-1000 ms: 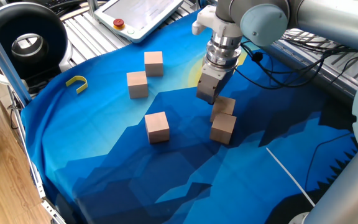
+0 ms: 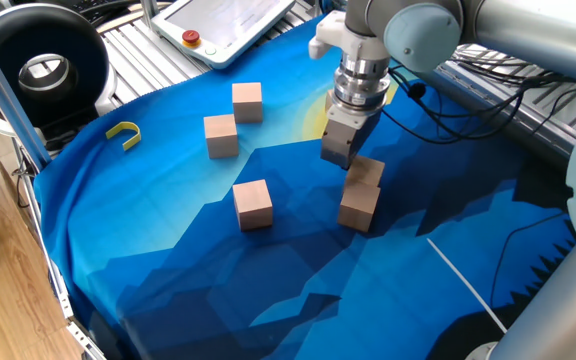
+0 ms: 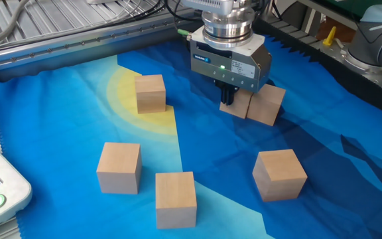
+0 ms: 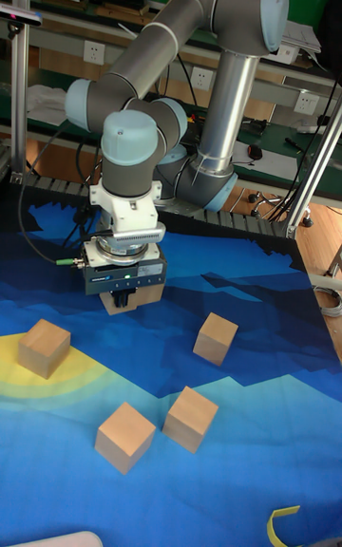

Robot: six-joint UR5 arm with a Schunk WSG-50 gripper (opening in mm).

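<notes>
My gripper points down at the far side of the cloth, its dark fingers close together near the middle of its body; it looks shut. Right by the fingertips stands a wooden cube, partly covered by them in exterior view 2. I see nothing clamped between the fingers. A second wooden cube stands against or almost against the first, slightly turned relative to it. In exterior view 1 the first cube shows partly behind the second cube, and the gripper body hides the fingertips.
Apart from that pair, several wooden cubes stand separately: one on the yellow patch, two nearer and one at right. A yellow curved piece lies at the cloth's edge. A teach pendant sits beyond the cloth.
In exterior view 1 my gripper has shifted slightly right, and the cube by its fingertips has moved the same way, turning a little beside the second cube. The other cubes look still.
</notes>
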